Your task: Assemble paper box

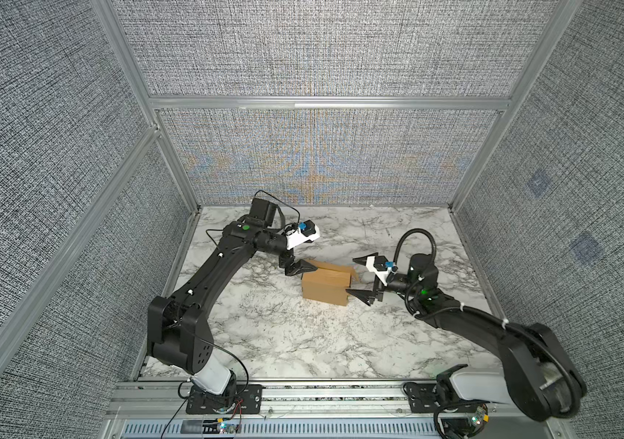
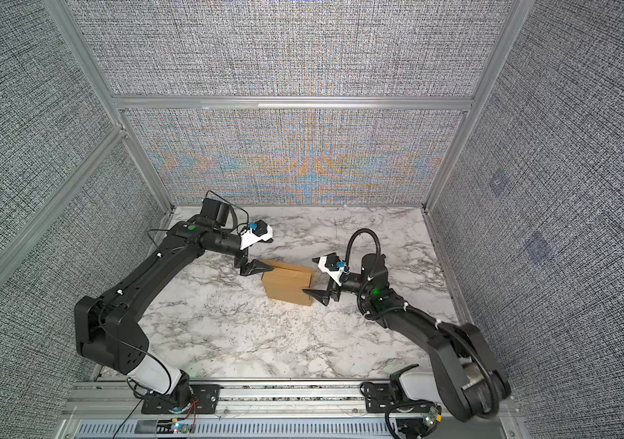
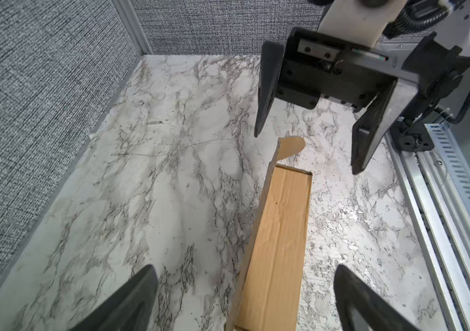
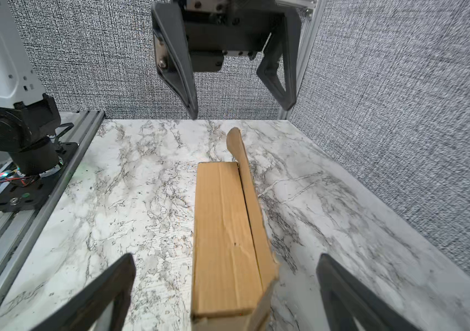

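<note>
A brown cardboard box (image 1: 324, 289) stands on the marble table in the middle, its long top lying flat, with a narrow flap (image 4: 251, 204) raised along the back edge and tabs at its ends. My left gripper (image 2: 257, 269) is open just off the box's left end, its fingers level with or above the top. At the right end my right gripper (image 2: 309, 276) stands open, fingers apart on either side of that end. In both wrist views the box lies between the blurred fingertips, with nothing clearly held.
The bare table (image 1: 253, 322) surrounds the box. Grey fabric walls in metal framing enclose the sides and back. A metal rail (image 1: 326, 387) runs along the front edge.
</note>
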